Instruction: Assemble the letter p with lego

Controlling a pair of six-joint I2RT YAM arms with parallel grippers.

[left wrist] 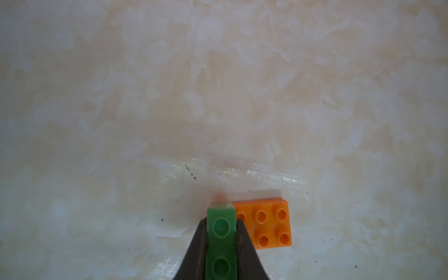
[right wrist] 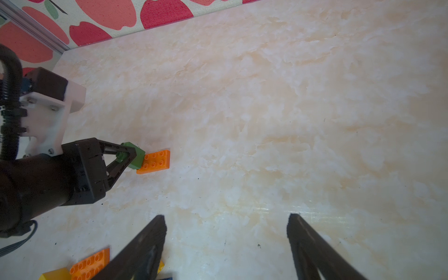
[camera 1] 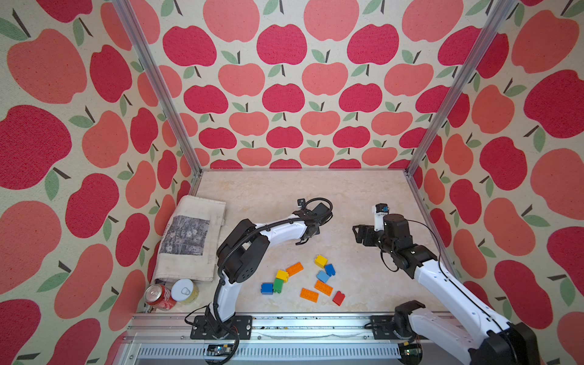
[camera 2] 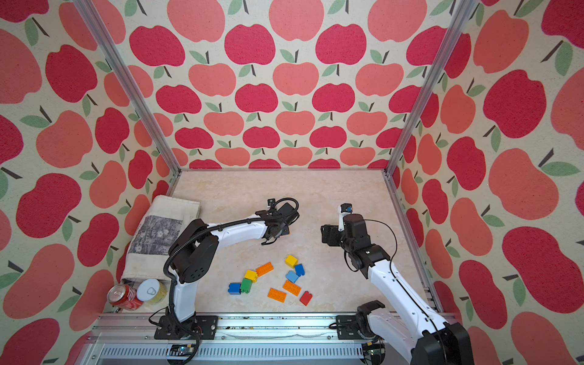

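A green brick (left wrist: 221,239) is clasped in my left gripper, which is shut on it. Beside and partly behind that brick, an orange brick (left wrist: 272,223) lies studs up on the table. From the right wrist view the green brick (right wrist: 135,156) is tilted and overlaps the left end of the orange brick (right wrist: 156,161); whether they touch, I cannot tell. In both top views my left arm hides most of this spot. My right gripper hangs open above bare table, with nothing between its fingers.
Toward the front lie several loose bricks: orange (camera 1: 295,268), yellow (camera 1: 321,261), green (camera 1: 278,285), blue (camera 1: 267,288) and red (camera 1: 338,298). A cloth (camera 1: 188,238), a red can (camera 1: 159,296) and a jar (camera 1: 184,291) stand left. The back of the table is clear.
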